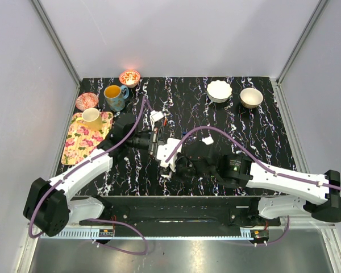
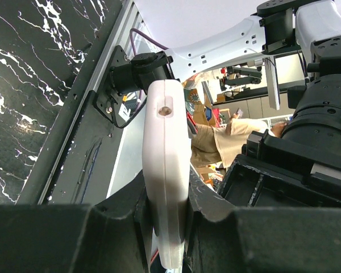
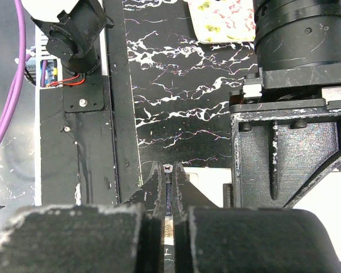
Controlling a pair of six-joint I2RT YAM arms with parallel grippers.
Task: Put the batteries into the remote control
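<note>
Seen end-on in the left wrist view, the white remote control (image 2: pixel 166 131) stands between the dark pads of my left gripper, which is shut on it. From above, only a small white part of the remote (image 1: pixel 166 172) shows beneath the two hands. My right gripper is shut over the remote in the right wrist view. A dark battery with a silver end (image 3: pixel 168 169) shows in the narrow slit at its fingertips; whether it is pinched or lies beyond them, I cannot tell. The remote's white casing (image 3: pixel 207 182) shows behind.
A floral mat (image 1: pixel 74 142) with a cream cup (image 1: pixel 92 118) lies on the left, beside an orange-blue mug (image 1: pixel 115 98). White bowls (image 1: pixel 219 91) stand at the back right. Both hands crowd together over the front middle of the black marbled table (image 1: pixel 241 136).
</note>
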